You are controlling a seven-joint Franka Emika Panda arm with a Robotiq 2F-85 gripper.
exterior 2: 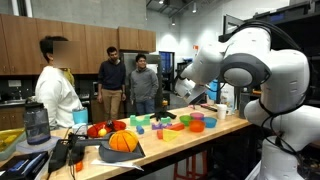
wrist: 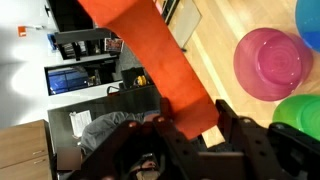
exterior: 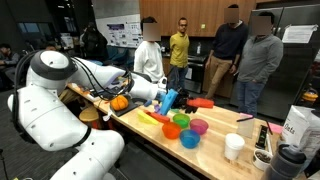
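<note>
A long red-orange object (wrist: 165,65) crosses the wrist view, with its lower end between the dark fingers of my gripper. The gripper is shut on it. In exterior view 1 the red object (exterior: 201,103) is up above the table, sticking out to the right of the gripper (exterior: 184,101). A blue part (exterior: 168,101) shows on the arm beside it. Below stand a pink bowl (exterior: 199,127), a blue bowl (exterior: 189,140), an orange bowl (exterior: 171,131) and a small green bowl (exterior: 181,119). The wrist view has the pink bowl (wrist: 272,63) to the right of the object.
A white cup (exterior: 234,147) stands to the right of the bowls, and dark cups (exterior: 286,162) are at the table's right end. An orange pumpkin-like object (exterior: 120,103) lies on the left side. Several people stand behind the table. Bare wood shows behind the bowls.
</note>
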